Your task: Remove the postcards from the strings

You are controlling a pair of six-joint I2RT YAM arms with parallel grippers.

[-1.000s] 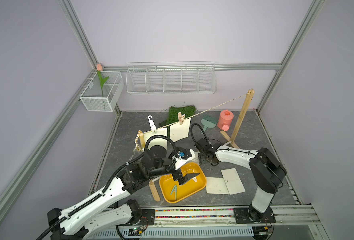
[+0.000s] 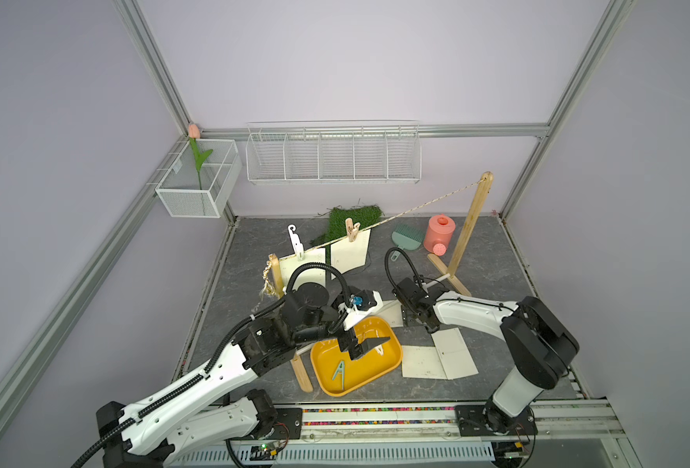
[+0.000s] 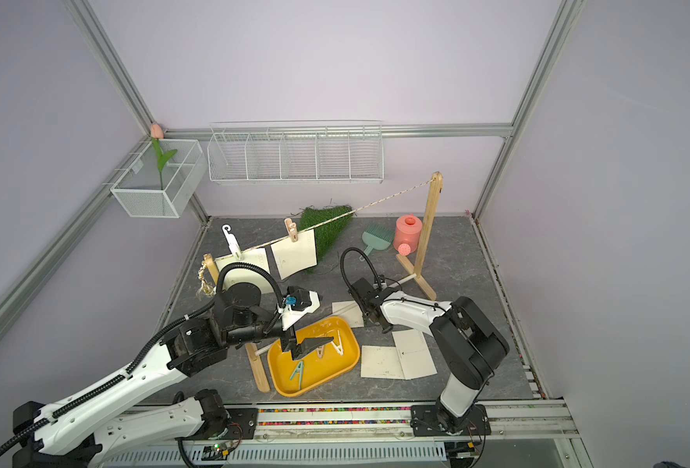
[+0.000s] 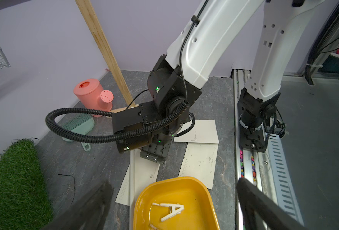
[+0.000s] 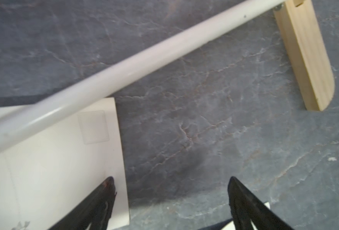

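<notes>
Two pale postcards hang from the string (image 3: 391, 198): the left card (image 3: 258, 258) by a white clip (image 3: 231, 243), the right card (image 3: 298, 253) by a wooden clip (image 3: 291, 229). On the table lie three more: one card (image 5: 54, 164) partly under the stand's white bar, plus a left front card (image 3: 379, 362) and an adjoining right front card (image 3: 415, 353). My left gripper is open above the yellow tray (image 4: 209, 203), empty. Low over the table, my right gripper stands open beside the card at the bar, one finger overlapping its edge in view.
Several clips lie in the tray, including a teal clip (image 3: 297, 375) and a white clip (image 4: 171, 210). A wooden post (image 2: 469, 224), a pink watering can (image 2: 439, 232) and a green brush (image 2: 407, 237) stand or lie at the back right.
My right arm shifted clearly to the right and nearer the front, uncovering more of the card by the bar. The left arm and the hanging cards look nearly unchanged.
</notes>
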